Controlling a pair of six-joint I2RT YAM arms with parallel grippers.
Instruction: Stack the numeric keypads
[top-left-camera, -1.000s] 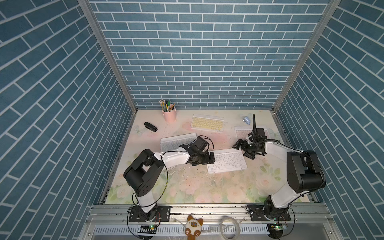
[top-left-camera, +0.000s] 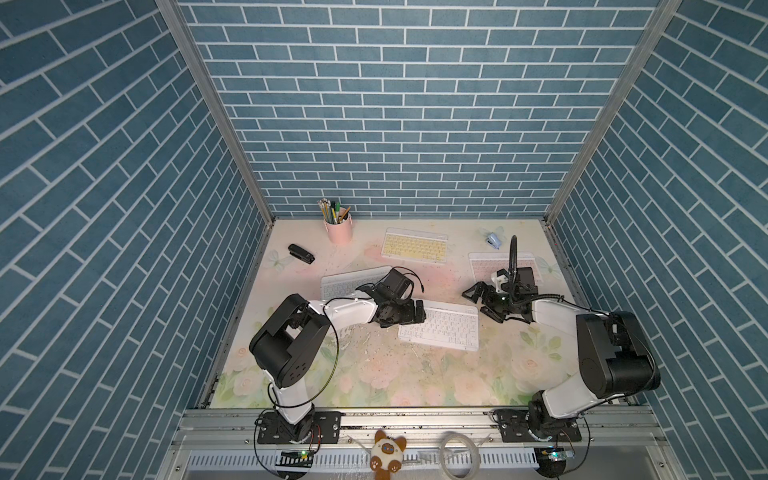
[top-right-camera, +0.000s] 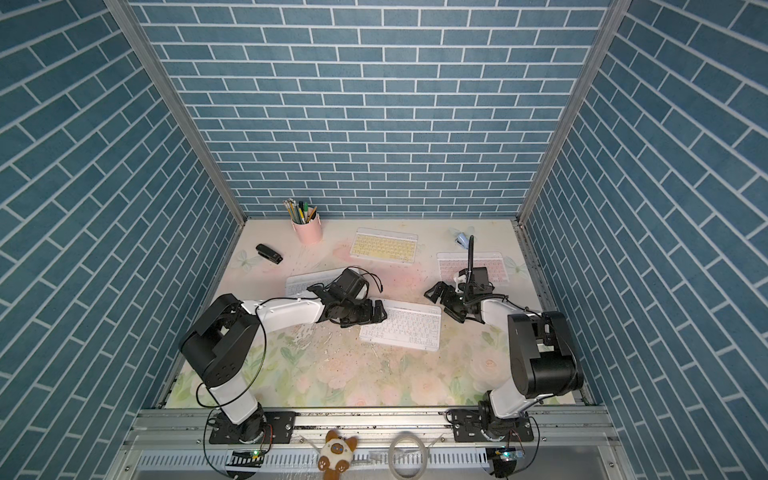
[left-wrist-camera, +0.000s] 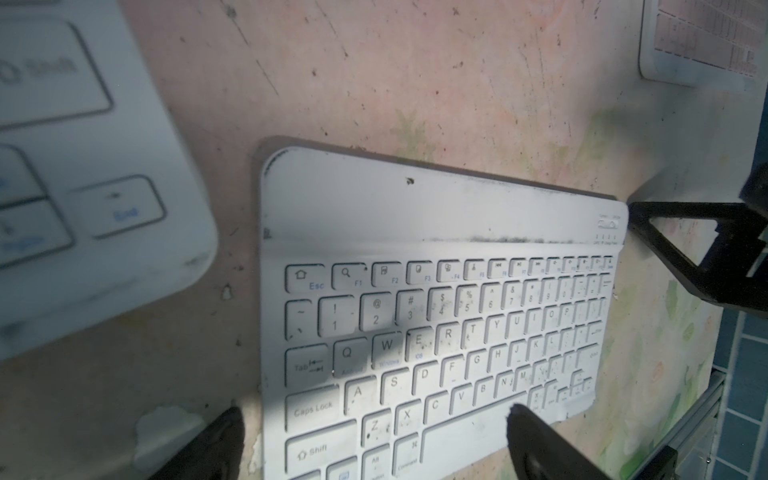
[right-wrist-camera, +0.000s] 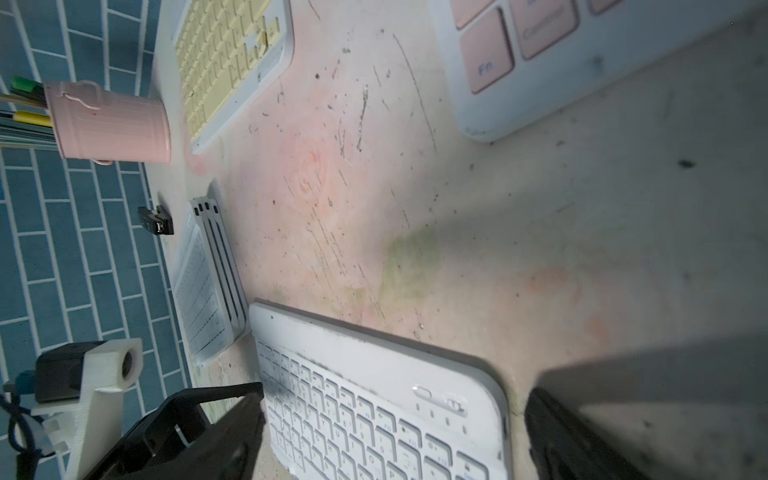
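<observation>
The white keyboard (top-left-camera: 444, 326) lies flat at the table's middle. My left gripper is open above its left end, nothing held between the fingertips. The right gripper stands open at the upper right corner of that keyboard, which shows between its fingers. Another white keyboard (top-left-camera: 348, 281), stacks of layers visible at its edge in the right wrist view, lies at left, partly behind my left arm. A pink-keyed keyboard (top-right-camera: 492, 268) lies behind the right gripper, and a yellow-keyed one (top-right-camera: 382, 246) at the back middle.
A pink pen cup (top-left-camera: 338, 230) and black stapler (top-left-camera: 301, 254) stand at back left. A small blue object (top-left-camera: 493, 241) lies at back right. The front strip of table is clear.
The middle keyboard has shifted left and turned slightly since a second ago. The right gripper moved toward the front a little. The left gripper moved slightly.
</observation>
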